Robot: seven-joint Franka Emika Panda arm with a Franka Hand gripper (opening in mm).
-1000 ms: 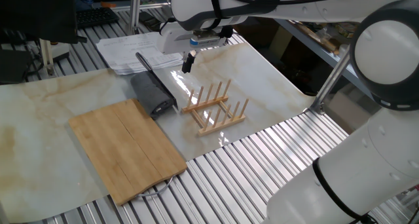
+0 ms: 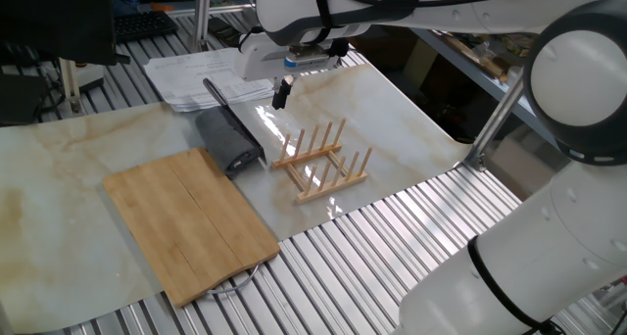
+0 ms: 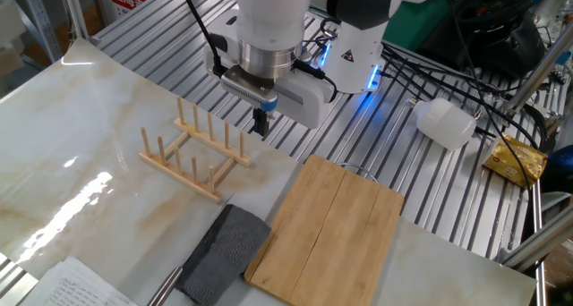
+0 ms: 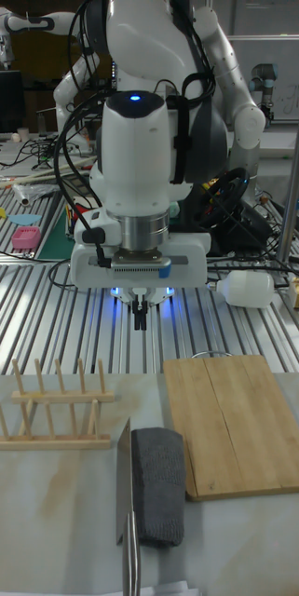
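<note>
My gripper point(image 4: 140, 316) hangs in the air above the table, its black fingers together with nothing showing between them. The wooden peg rack point(image 2: 318, 167) stands on the marbled sheet, its slots empty. A folded dark grey cloth point(image 3: 224, 250) lies between the rack and the wooden cutting board point(image 3: 333, 230). Against the cloth's rack side, a knife point(image 4: 129, 487) stands with its blade on edge; its metal handle points away from the robot's base. The board lies flat, with a wire loop point(image 2: 235, 284) at its end.
Printed papers point(image 2: 201, 78) lie past the knife handle. A white bottle-like object point(image 3: 445, 123) and a yellow packet point(image 3: 515, 160) rest on the slatted table near the arm's base. Bare marbled sheet point(image 2: 407, 129) extends beyond the rack.
</note>
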